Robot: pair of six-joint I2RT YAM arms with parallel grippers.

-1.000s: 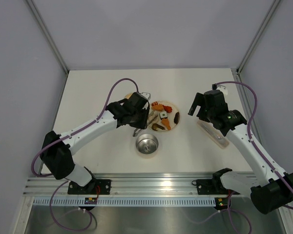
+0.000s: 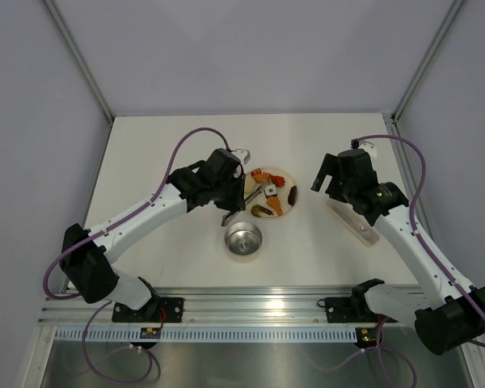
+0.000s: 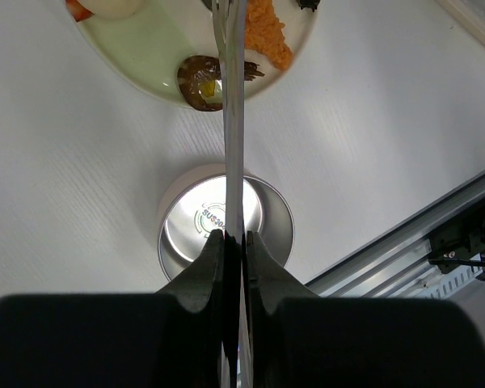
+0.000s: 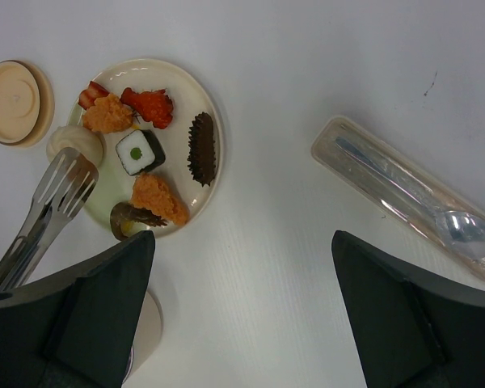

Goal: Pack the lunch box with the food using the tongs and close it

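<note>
My left gripper is shut on steel food tongs (image 4: pixel 31 236), whose slotted tip reaches over the left of a plate (image 2: pixel 284 172) of food: strawberry, orange fried pieces (image 4: pixel 158 198), a sushi roll (image 4: pixel 136 152), a pale bun (image 4: pixel 74 139), brown items (image 4: pixel 201 149). A steel lunch box (image 2: pixel 243 241) stands below the plate, empty inside as far as shows. My right gripper (image 2: pixel 325 182) is open above the table, right of the plate, holding nothing.
A clear case (image 4: pixel 347 170) with a spoon lies at the right. A round beige lid sits behind the plate, left. The table is otherwise clear, with a rail along its front edge.
My left arm has moved slightly up and right with the tongs, their tips shifting a little over the plate. The right arm and the food look unchanged.
</note>
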